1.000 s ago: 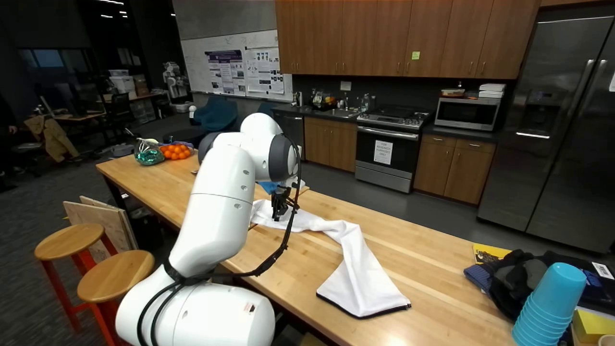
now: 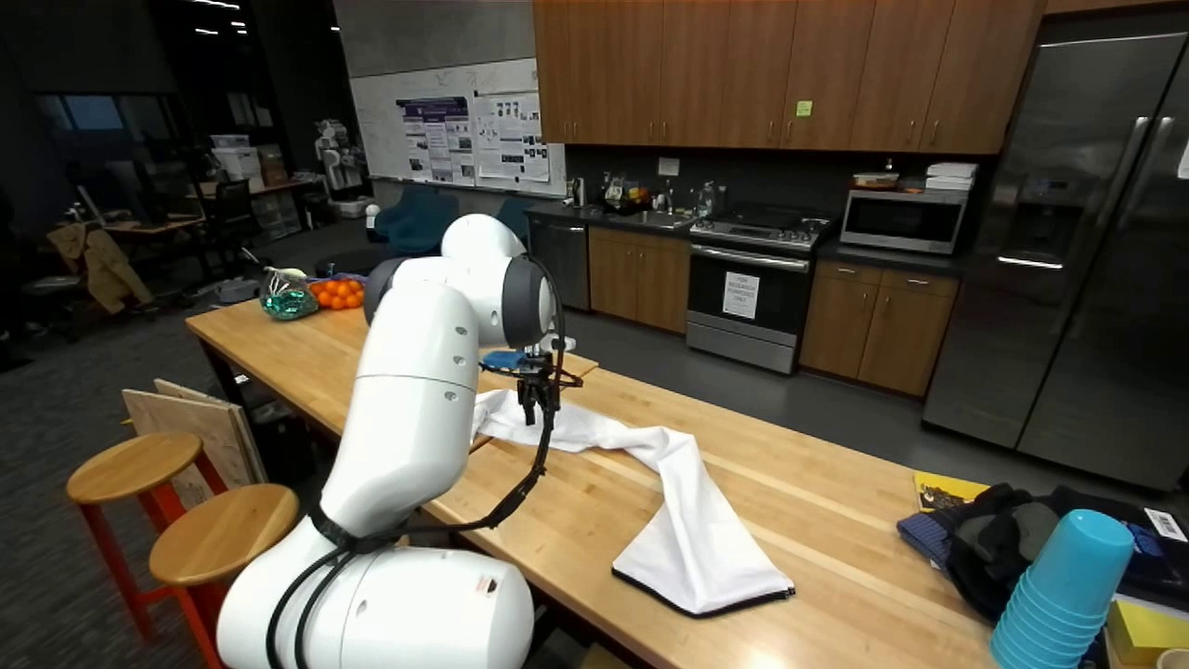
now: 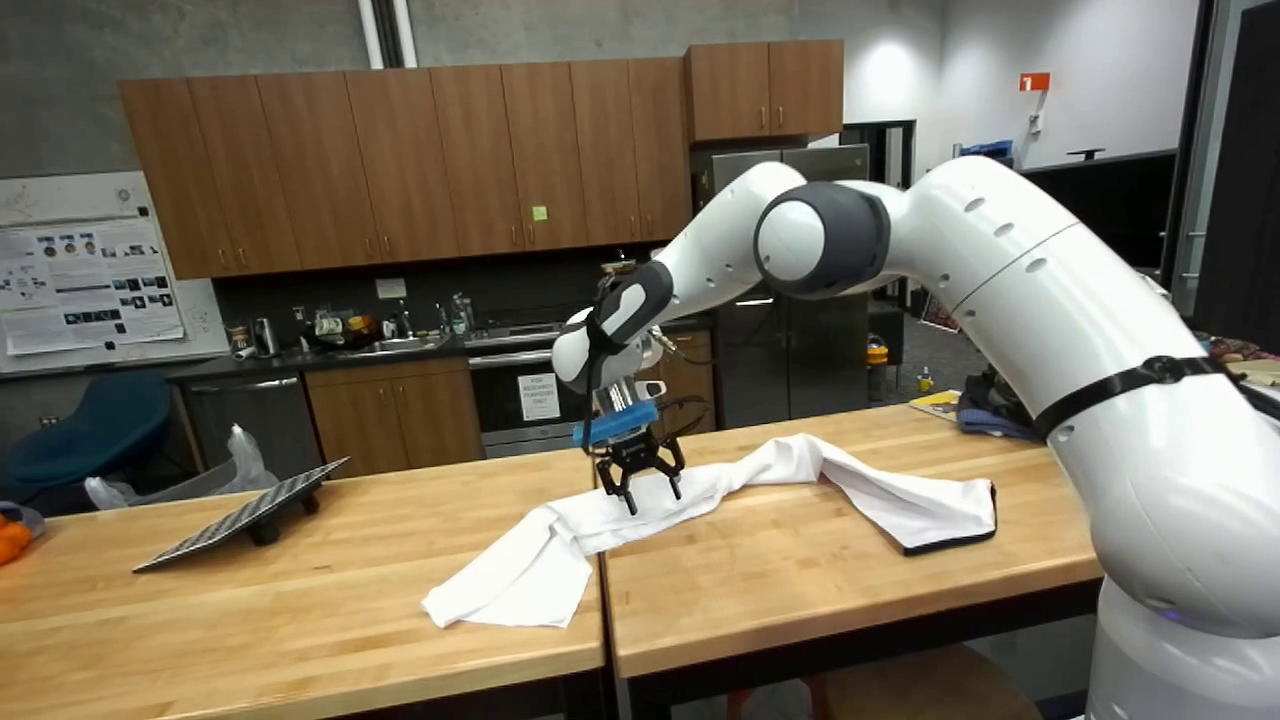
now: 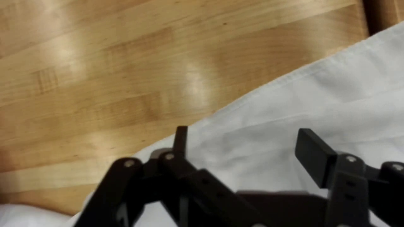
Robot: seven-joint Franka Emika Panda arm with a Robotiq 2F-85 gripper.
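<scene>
A long white cloth (image 3: 774, 466) lies twisted across the wooden table, spanning the seam between its two halves. One end (image 2: 702, 546) spreads wide with a dark edge. My gripper (image 3: 654, 502) is over the cloth's middle stretch, pointing down, its fingers apart. In the wrist view the left finger (image 4: 181, 140) is by the cloth's edge and the right finger (image 4: 314, 157) is over the white fabric (image 4: 257, 140). Nothing is gripped between them. Whether the fingertips touch the cloth cannot be told.
A dark tilted panel (image 3: 246, 518) stands on the left table half. Stacked blue cups (image 2: 1059, 596) and dark clothing (image 2: 992, 541) occupy one end of the table; oranges (image 2: 337, 294) sit at the other. Bare wood (image 3: 744, 588) lies in front of the cloth.
In exterior view 1 the upper arm and wrist have shifted a little left, and the fingers now look wider apart. The cloth's dark-edged end lies as before.
</scene>
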